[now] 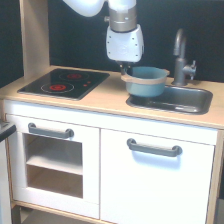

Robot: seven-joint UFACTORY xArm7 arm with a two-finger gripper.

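Note:
A blue-grey pot [148,88] with a tan rim is at the left part of the sink [192,103]; whether it hangs above the basin or touches it I cannot tell. My gripper [126,70], below the white wrist of the arm, reaches down to the pot's left edge. Its fingers are small and dark here, but they appear shut on the pot's rim or handle on that side. The pot looks roughly level and hides the left end of the basin.
Behind the sink rises a grey faucet [180,58], close to the pot's right side. The black stovetop [65,84] on the left is empty, and the wooden counter [108,100] between stove and sink is clear. Below are an open-fronted compartment and a white cabinet door [150,185].

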